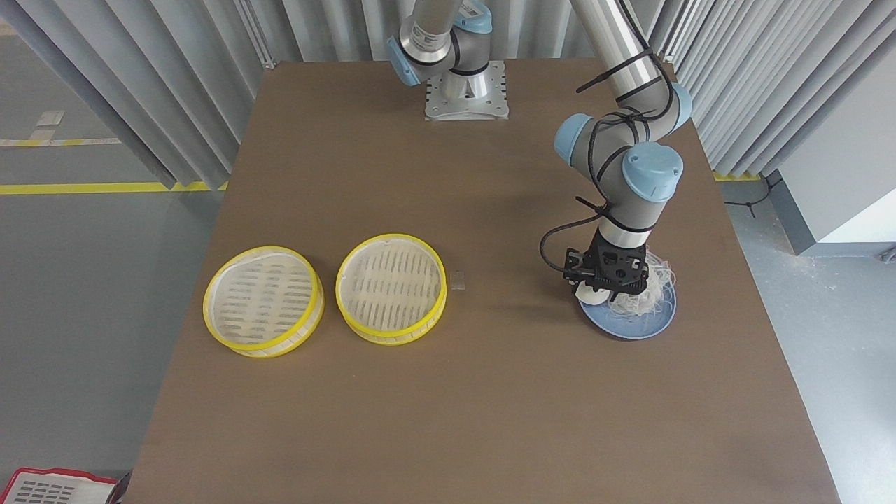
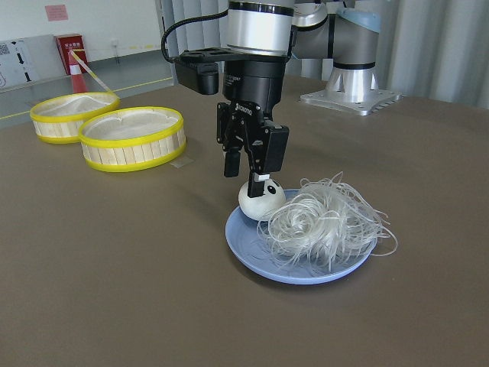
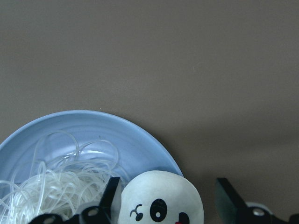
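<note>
A white round ball with a painted face (image 2: 254, 203) (image 3: 161, 198) rests at the edge of a pale blue plate (image 1: 638, 329) (image 2: 269, 267) (image 3: 68, 121), beside a tangle of translucent noodle-like strands (image 2: 325, 222) (image 3: 56, 189). My black gripper (image 2: 243, 172) is open over the ball, its fingertips low on either side of it; in the wrist view the right finger stands apart from the ball, the left one at its edge. The front view mostly hides the fingers behind the wrist.
Two yellow-rimmed steamer baskets (image 1: 391, 334) (image 1: 262, 344) stand to the left on the brown table (image 1: 453, 411). The base of my own arm (image 1: 466, 105) is at the back. The table's front area is clear.
</note>
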